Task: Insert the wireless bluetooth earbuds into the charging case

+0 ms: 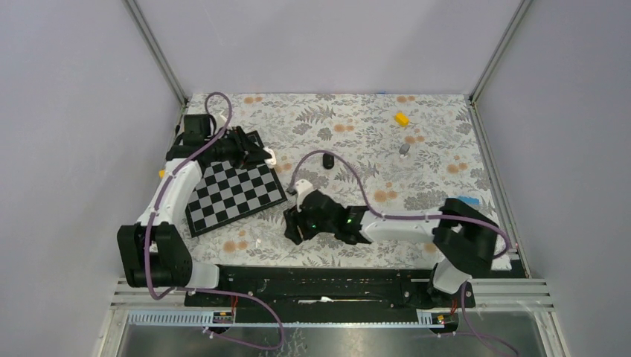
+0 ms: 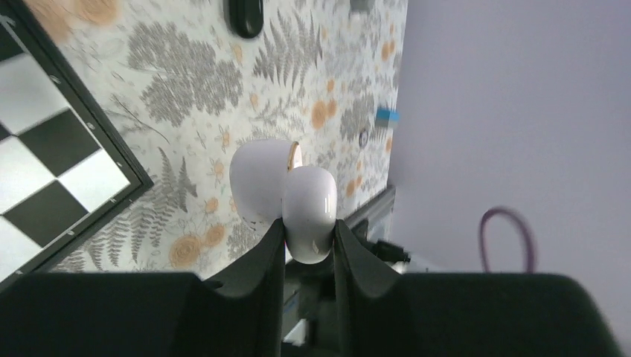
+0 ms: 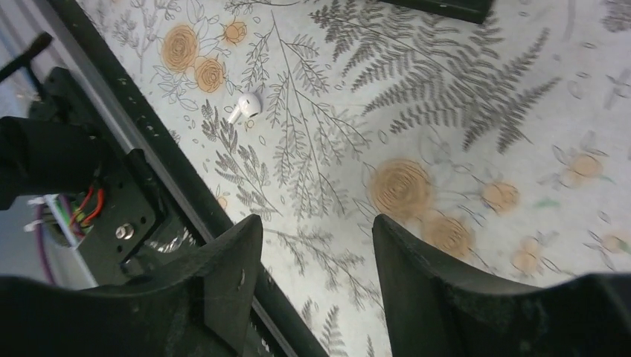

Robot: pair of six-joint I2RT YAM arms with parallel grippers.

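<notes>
My left gripper is shut on the white charging case, whose lid stands open; it is held raised over the checkered board's upper right in the top view. A white earbud lies on the floral mat toward the front left, between the board and the table's front edge. My right gripper hangs open above the mat near it, nothing between its fingers.
A checkered board lies at the left. A black oval object, a yellow block, a small grey object and a blue item lie on the mat.
</notes>
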